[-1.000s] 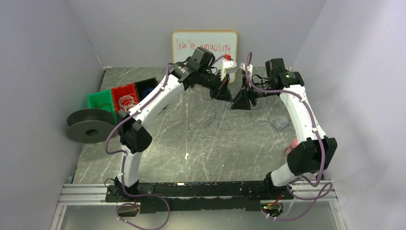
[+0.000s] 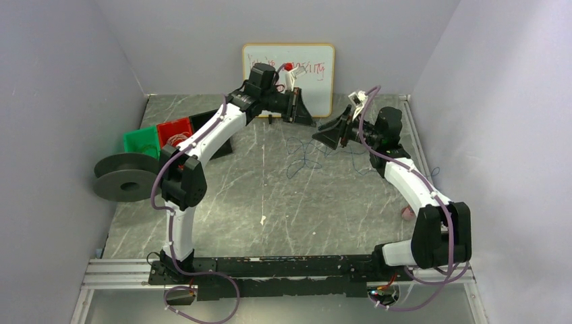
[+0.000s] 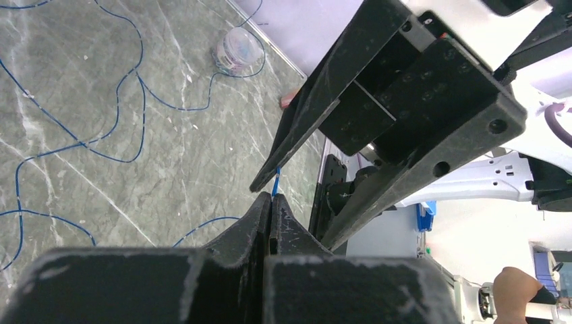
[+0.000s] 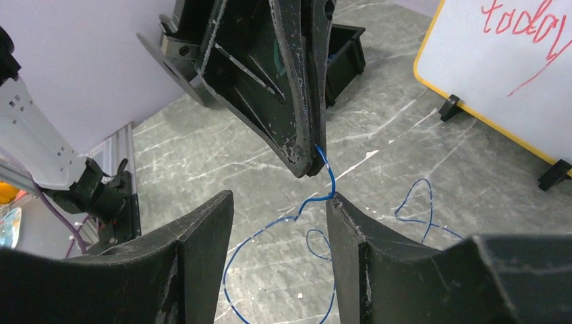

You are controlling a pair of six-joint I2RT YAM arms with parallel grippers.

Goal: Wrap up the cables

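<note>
Thin blue cable point(image 2: 305, 160) lies in loose loops on the grey marbled table, under and around both arms. My left gripper point(image 2: 313, 123) is shut on the cable, and a short length point(image 3: 276, 181) comes out at its tips. Just right of it, my right gripper stands open with its fingers spread. In the right wrist view, the held cable point(image 4: 331, 177) drops from the left fingertips past the tip of one right finger point(image 4: 347, 243), then curves away in a loop. Whether it touches that finger I cannot tell.
A clear round container point(image 3: 238, 50) stands at the table's right, cable running round it. A pinkish object point(image 2: 408, 213) sits nearer the front. Green point(image 2: 141, 140) and red point(image 2: 175, 128) bins, a black bin and a dark spool point(image 2: 128, 177) occupy the left. The whiteboard point(image 2: 317, 88) stands behind.
My left gripper is now farther back and leftward than it was about a second ago. Now the right has come back toward the left. The cable loops shifted slightly.
</note>
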